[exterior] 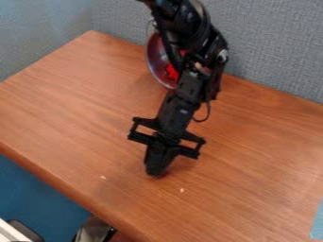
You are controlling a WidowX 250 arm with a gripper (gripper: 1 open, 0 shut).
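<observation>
The black gripper (157,163) is low over the middle of the wooden table (76,113), its tip at or just above the surface; it looks shut, with nothing visible between its fingers. Behind the arm, at the back of the table, a metal bowl (157,60) with a red thing (171,72) in it is partly hidden by the arm.
The table is largely clear to the left and right. A grey padded wall (265,57) runs along the back. Beyond the front left edge are a blue floor and some dark and white equipment (19,230).
</observation>
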